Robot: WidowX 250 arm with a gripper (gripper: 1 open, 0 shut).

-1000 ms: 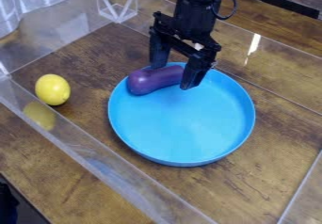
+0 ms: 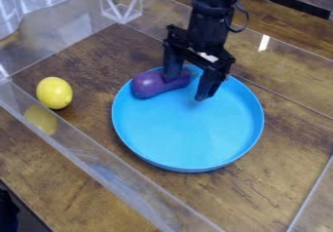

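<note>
A black gripper (image 2: pixel 193 70) reaches down from the top centre over a blue plate (image 2: pixel 182 136). A purple eggplant (image 2: pixel 155 83) lies on the plate's back left, just under the gripper's left finger. The fingers are spread apart; whether the eggplant is between them is hard to tell.
A yellow lemon-like object (image 2: pixel 55 93) lies on the wooden surface left of the plate. Clear strips or walls run along the lower left. The wooden surface right of the plate is clear.
The gripper has shifted slightly lower and to the right over the plate. The eggplant stays about where it was.
</note>
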